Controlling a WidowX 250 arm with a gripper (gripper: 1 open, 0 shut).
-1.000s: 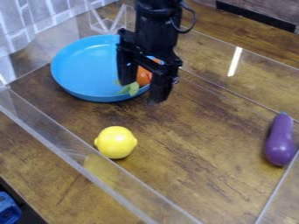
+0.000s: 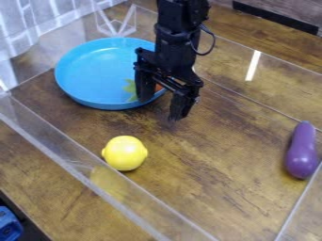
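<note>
My black gripper [image 2: 167,85] is open at the right side of a blue bowl [image 2: 90,68], hanging low over the bowl's edge and the wooden table. Behind its fingers, inside the bowl, a small orange and green item, perhaps a toy carrot, is partly hidden. A yellow lemon-like ball [image 2: 124,152] lies in front on the table, and a purple eggplant [image 2: 300,151] lies at the far right.
The table [image 2: 214,179] is clear in the middle and on the right behind the eggplant. Clear walls run along the left and near sides. A blue object [image 2: 7,224] shows at the bottom left corner.
The gripper has shifted slightly to the right, and its shape appears a little narrower. The bowl, ball and eggplant have stayed in place.
</note>
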